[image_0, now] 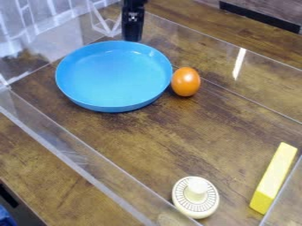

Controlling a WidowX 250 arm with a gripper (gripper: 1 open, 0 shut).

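Note:
A blue plate (112, 78) lies on the wooden table (177, 124) at the upper left. Just right of it, close to its rim, sits a round orange ball (185, 81). The dark gripper (132, 35) is at the top of the view, above the plate's back rim, mostly out of frame, with nothing seen held in it.
A white round knob-topped object (196, 197) stands at the front. A yellow block (273, 177) lies at the right front. Clear plastic walls border the area. The middle of the table is free.

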